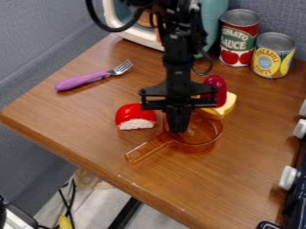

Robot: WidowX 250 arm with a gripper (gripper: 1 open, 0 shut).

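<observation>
My black gripper [178, 119] points down into a transparent orange toy pan [201, 142], at its left rear rim; whether its fingers are open or shut is unclear. The pan's handle reaches toward the lower left. A red and white toy piece [134, 116] lies left of the gripper. Behind the pan are a dark red oval object [216, 88] and a yellow piece [221, 107], both partly hidden.
A purple fork [86, 79] lies at the left. Two cans, red [238, 40] and yellow [273, 56], stand at the back right by a teal appliance [208, 18]. A black device [293, 188] borders the right; the table's front left is clear.
</observation>
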